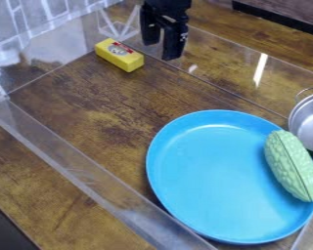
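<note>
At the top centre my black gripper (163, 39) hangs above the back of the wooden board, higher than and right of a yellow box (118, 55). Its fingers hold nothing. A light blue plate (211, 181) fills the lower right, with a green bumpy gourd-like object (291, 166) on its right side.
A steel pot (307, 114) stands at the right edge beside the plate. Clear plastic walls (67, 161) border the work area. The middle and left of the wooden board (94, 112) are bare.
</note>
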